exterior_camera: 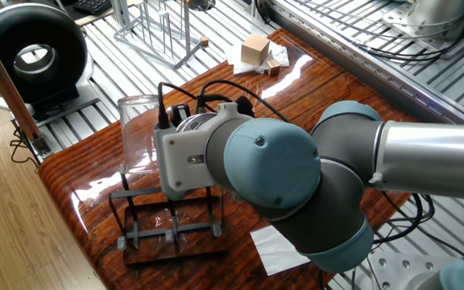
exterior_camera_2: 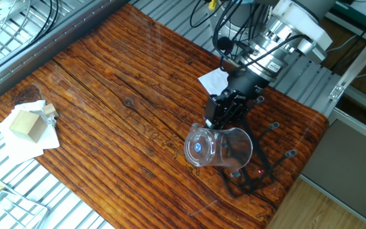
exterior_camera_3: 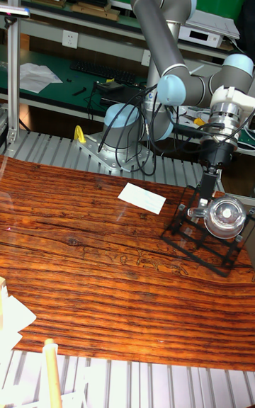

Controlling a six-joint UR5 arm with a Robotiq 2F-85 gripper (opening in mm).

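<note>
A clear cup (exterior_camera_2: 234,147) with a handle is upside down or tilted, its base (exterior_camera_2: 197,147) turned up toward the cameras in exterior views 2 and 3. My gripper (exterior_camera_2: 210,119) appears shut on the cup's handle side, though its fingertips are small and dark there. Under and beside the cup stands a dark wire rack (exterior_camera: 171,234) near the table's corner. In exterior view 3 the cup (exterior_camera_3: 224,217) overlaps the rack (exterior_camera_3: 188,236); whether they touch is hard to tell. From exterior view 1 the arm's wrist hides the fingers.
White paper (exterior_camera_3: 142,199) lies flat near the robot's base. Wooden blocks (exterior_camera_2: 29,126) rest on a white sheet at the opposite table edge. Bare wooden table (exterior_camera_2: 119,108) spreads between them. A metal rack (exterior_camera: 163,32) stands beyond the table.
</note>
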